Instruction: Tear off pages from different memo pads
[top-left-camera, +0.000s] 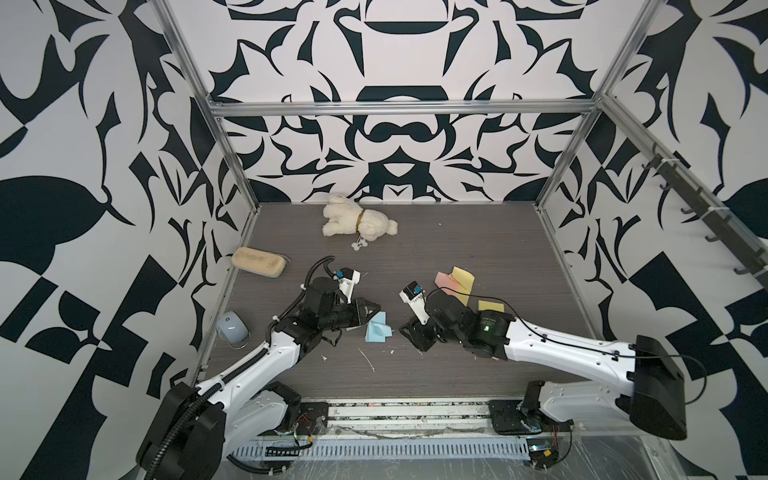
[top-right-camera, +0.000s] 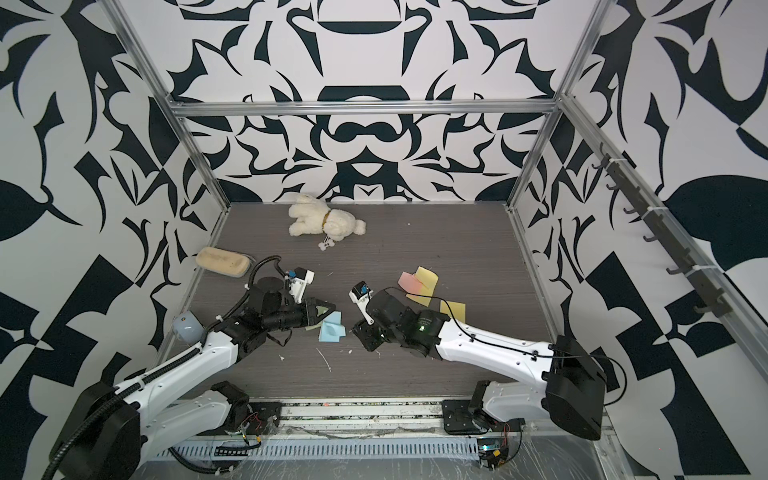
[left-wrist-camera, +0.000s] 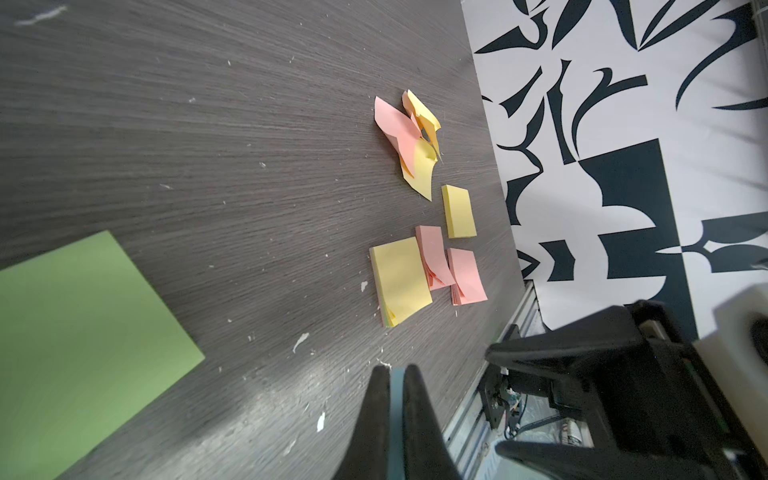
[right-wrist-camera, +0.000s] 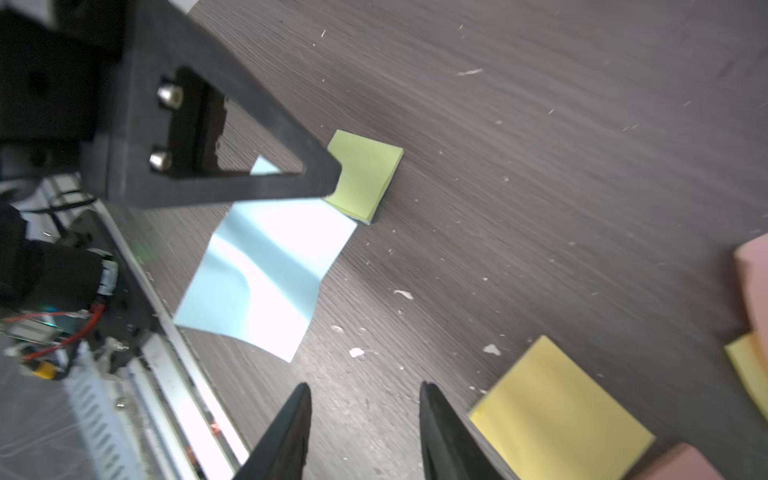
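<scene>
A light blue sheet (right-wrist-camera: 264, 268) hangs from my left gripper, which is shut with a thin blue strip showing between its fingers. Beside it on the table lies a green memo pad, seen large in the left wrist view at the lower left. Standing open and empty, my right gripper is to the right of the blue sheet. Below it in the right wrist view is a yellow pad (right-wrist-camera: 560, 416). Two pink pads (left-wrist-camera: 466, 276) and a smaller yellow pad (left-wrist-camera: 458, 212) lie near that yellow one.
Loose pink (left-wrist-camera: 396, 132) and yellow sheets (left-wrist-camera: 420, 172) lie heaped beyond the pads. A white plush toy (top-left-camera: 352, 220) is at the back, a tan case (top-left-camera: 258, 261) and a grey mouse-like object (top-left-camera: 232, 329) at the left edge. The table's back right is clear.
</scene>
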